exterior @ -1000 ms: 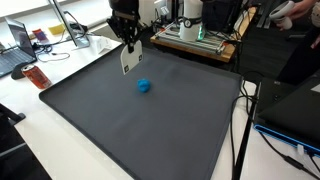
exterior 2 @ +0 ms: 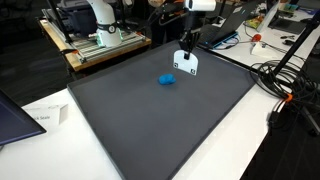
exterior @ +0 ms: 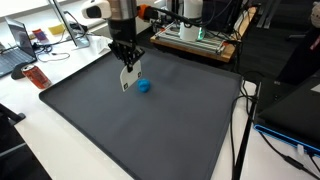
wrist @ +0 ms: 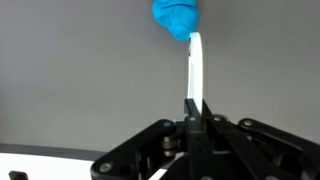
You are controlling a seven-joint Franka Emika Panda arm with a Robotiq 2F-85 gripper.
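Observation:
A thin white card (exterior: 131,77) with dark spots near its corners hangs upright from my gripper (exterior: 127,62), which is shut on its upper edge. In the second exterior view the card (exterior 2: 186,63) faces the camera, its lower edge close to the dark table top. Edge-on, the same card (wrist: 195,68) stretches forward from my fingertips in the wrist view. A crumpled-looking blue thing (wrist: 177,17) lies on the table just beyond the card's far end. From outside, this blue thing (exterior 2: 166,79) sits beside the card. Whether they touch cannot be told.
The dark table top (exterior 2: 150,120) is otherwise largely bare. Cables (exterior 2: 284,85) run along one side of it. An orange-red can (exterior: 37,76) stands near the table's far left corner, and a wooden bench (exterior: 205,42) lies behind.
Over the last second my gripper has come down with the white card, which is now lower and closer to the table and the blue thing. The blue thing has stayed in place.

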